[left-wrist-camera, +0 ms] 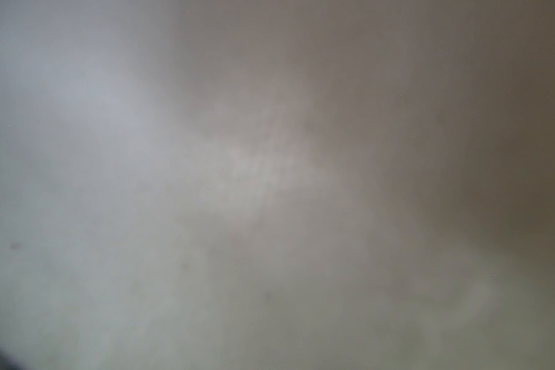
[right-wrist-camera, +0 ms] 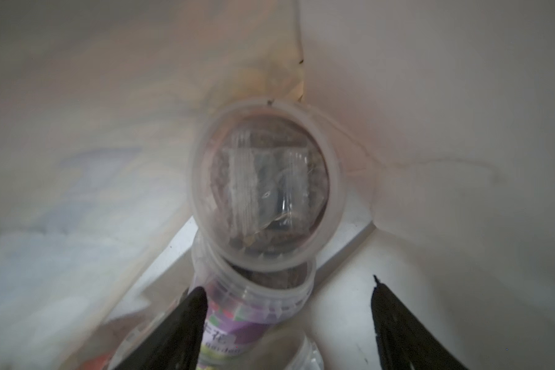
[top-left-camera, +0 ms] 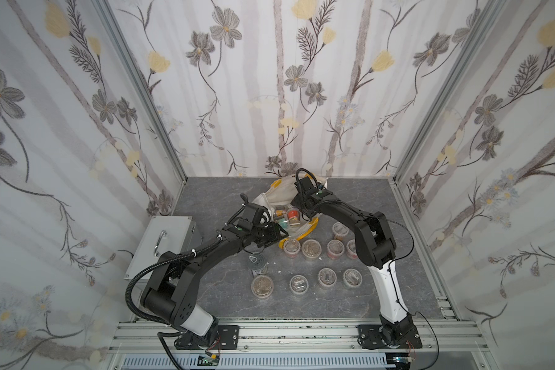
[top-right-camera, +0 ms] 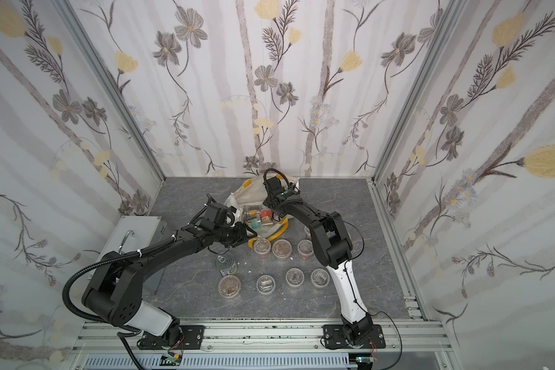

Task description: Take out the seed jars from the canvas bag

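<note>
The canvas bag [top-right-camera: 252,193] lies at the back centre with several jars inside, including a red-labelled one [top-right-camera: 266,215]. My right gripper is inside it, fingers apart with nothing gripped; a clear-lidded jar [right-wrist-camera: 266,185] sits just ahead, above a purple-labelled jar [right-wrist-camera: 234,326] between the fingertips' line. My left gripper [top-left-camera: 271,233] is at the bag's front left; its wrist view shows only blurred pale surface, so whether the gripper is open or shut is unclear.
Several jars [top-left-camera: 311,248] stand in rows on the grey table before the bag. A white box [top-left-camera: 148,252] with a handle is at the left.
</note>
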